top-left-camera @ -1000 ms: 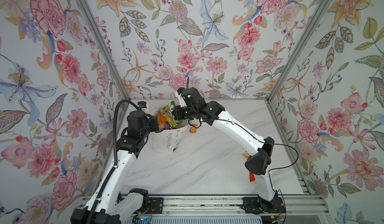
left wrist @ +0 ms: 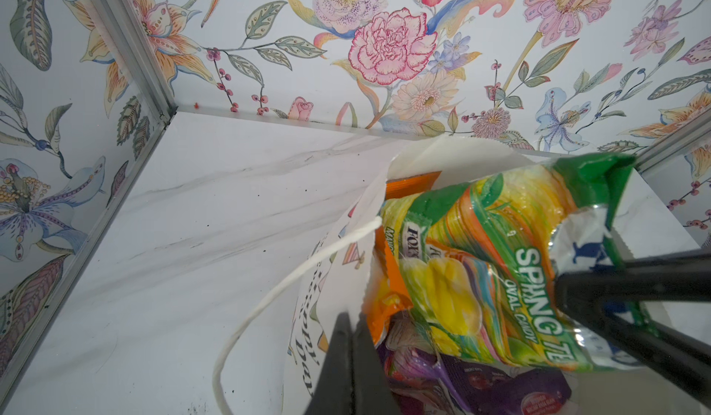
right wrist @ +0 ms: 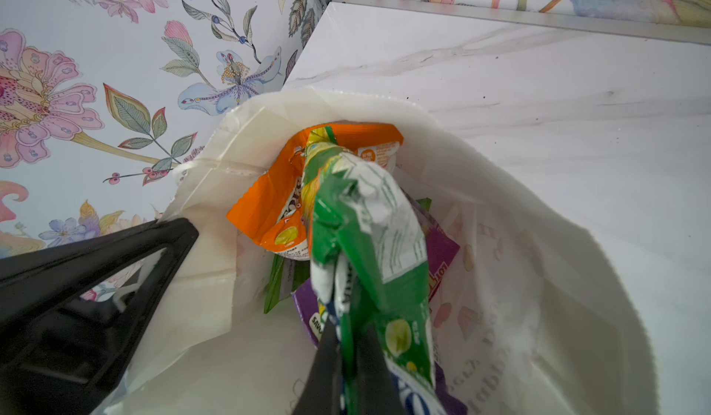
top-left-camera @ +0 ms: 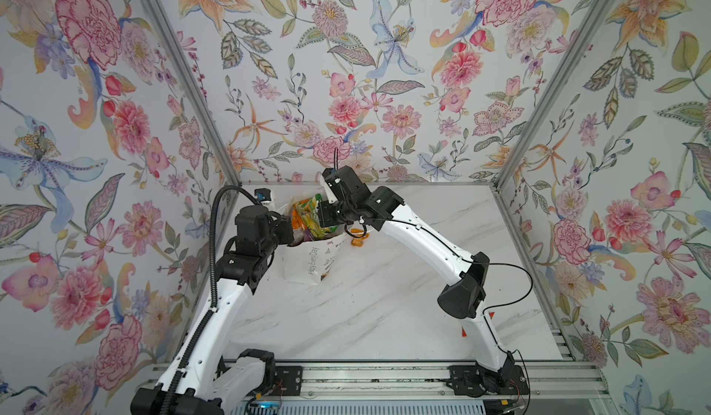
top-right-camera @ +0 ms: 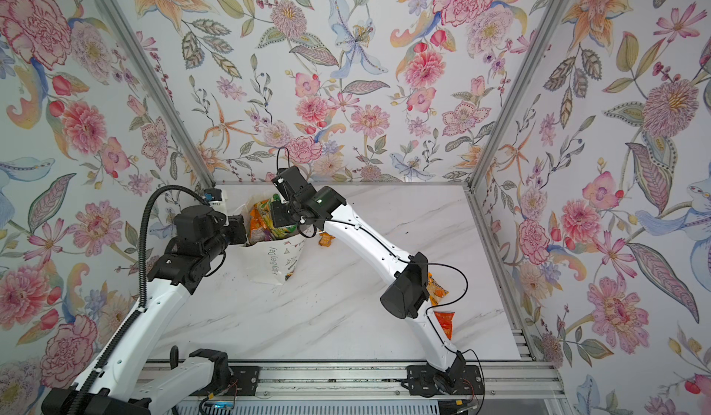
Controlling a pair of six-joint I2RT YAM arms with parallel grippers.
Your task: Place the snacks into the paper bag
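The white paper bag (top-left-camera: 311,263) stands on the table's left half, with orange and purple packets (left wrist: 474,385) inside. A green-and-yellow candy packet (left wrist: 481,266) lies in the bag's mouth. My right gripper is shut on the end of this packet, holding it over the other snacks. My left gripper is shut at the bag's left rim; whether the rim is between its fingers is hard to tell.
A small orange packet (top-right-camera: 325,241) lies right of the bag. More orange packets (top-right-camera: 443,322) lie at the front right, partly behind my right arm. The table's back right is clear.
My right arm has moved left with the candy packet, further over the bag. The left arm has stayed still.
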